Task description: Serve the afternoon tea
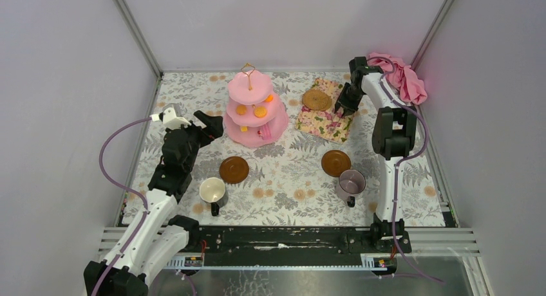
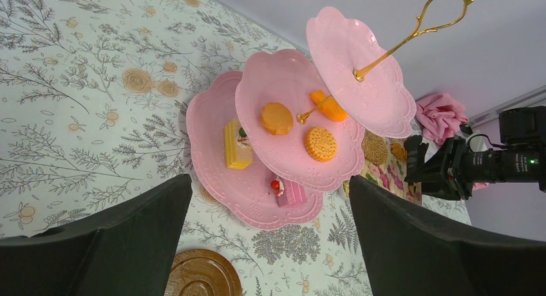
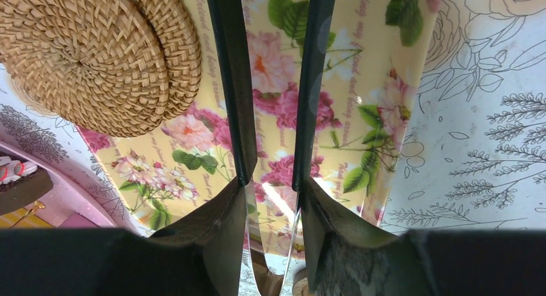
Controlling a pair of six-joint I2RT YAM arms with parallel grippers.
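Note:
A pink three-tier stand (image 1: 251,130) holds pastries and cake pieces. My left gripper hangs open left of it, nothing between its fingers. My right gripper is shut on black-and-steel tongs (image 3: 232,64) over a floral tray (image 1: 322,125); their two long black arms stretch forward across the tray. Round woven mats (image 3: 84,64) lie on the tray's left part. Two brown plates, left (image 1: 234,169) and right (image 1: 335,163), rest on the table, with a white mug (image 1: 212,190) and a grey mug (image 1: 351,183) nearer the front.
A crumpled pink cloth (image 1: 409,83) lies in the back right corner. Walls border the table at the back and sides. The front middle of the table between the plates and mugs is clear.

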